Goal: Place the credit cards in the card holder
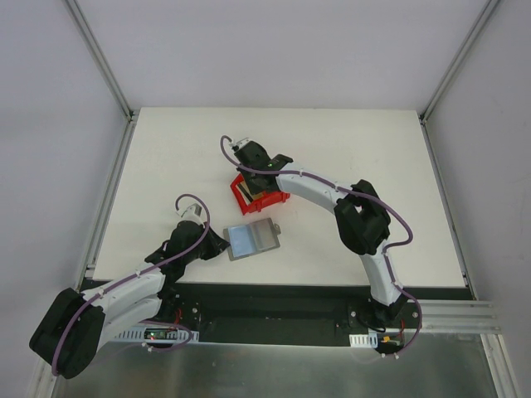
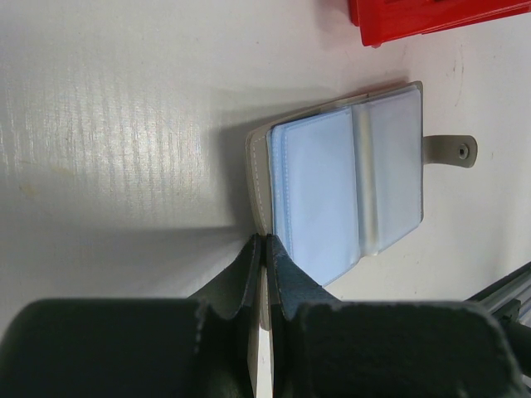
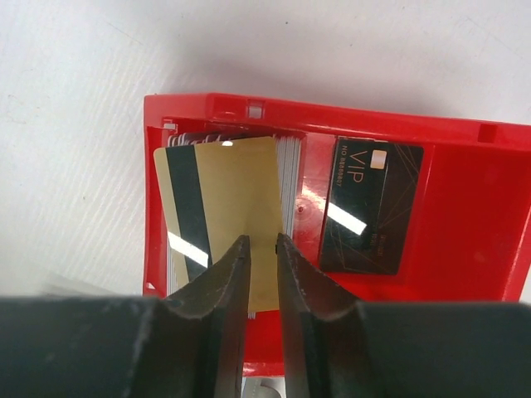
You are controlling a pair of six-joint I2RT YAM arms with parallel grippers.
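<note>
The card holder (image 2: 319, 195), grey with blue and clear sleeves and a snap strap, lies open on the table. My left gripper is shut at its left edge, fingertips against that edge. In the right wrist view, a red tray holds a stack of cards and a black VIP card (image 3: 373, 207). My right gripper is shut on the gold card (image 3: 224, 191) on top of the stack, at that card's right edge.
The red tray (image 1: 274, 201) sits just behind the card holder, under my right arm. The white table (image 1: 166, 149) is clear at the back, left and right.
</note>
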